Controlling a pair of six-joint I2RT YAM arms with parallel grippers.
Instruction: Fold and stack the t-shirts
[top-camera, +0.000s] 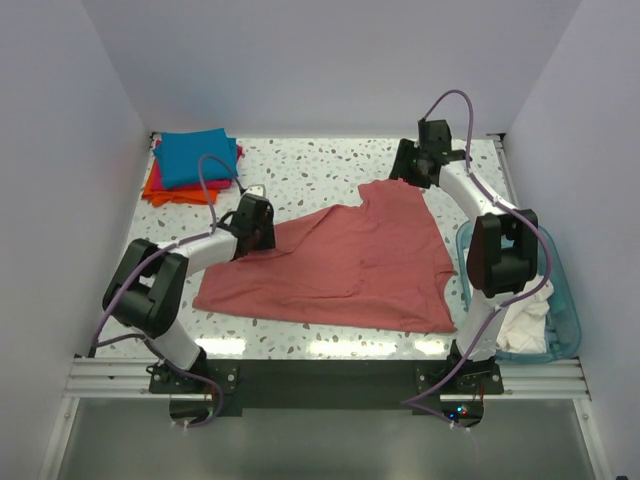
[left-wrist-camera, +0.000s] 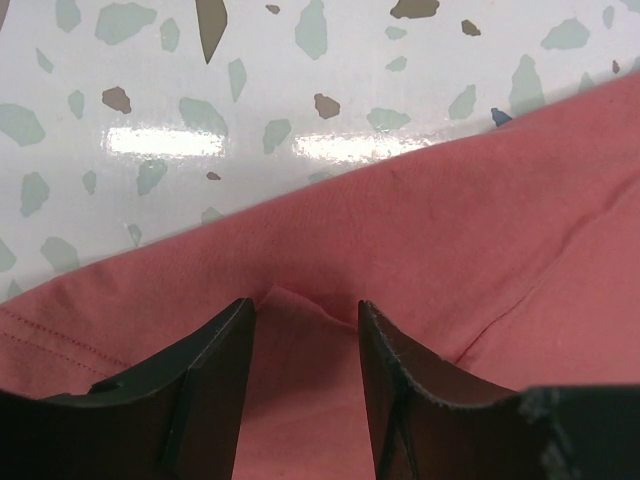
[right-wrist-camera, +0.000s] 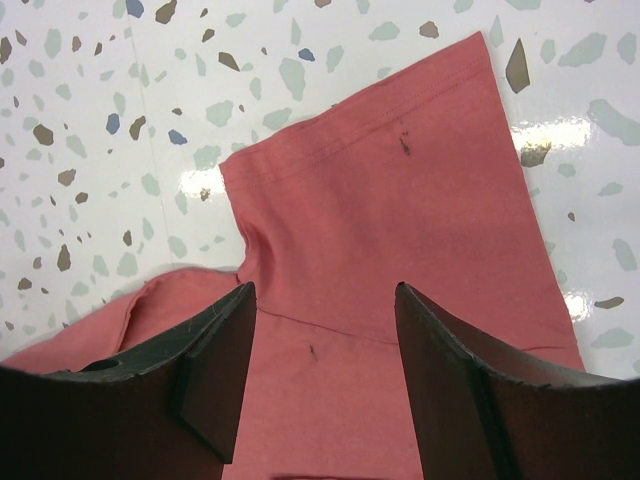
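Observation:
A dusty red t shirt (top-camera: 330, 270) lies spread across the table, its right sleeve reaching toward the back under my right gripper. My left gripper is open and low over the shirt's left part, a small raised ridge of cloth showing between its fingers; whether the tips touch it I cannot tell. My right gripper stands open above the right sleeve (right-wrist-camera: 370, 190), with no cloth pinched. At the back left is a stack of folded shirts, a blue one (top-camera: 193, 157) on top, with red and orange ones (top-camera: 180, 196) below.
A teal basket (top-camera: 570, 318) holding white cloth (top-camera: 525, 325) stands at the right, beside the right arm. The speckled table (top-camera: 300, 165) is bare along the back between the stack and the right gripper. Walls close in both sides.

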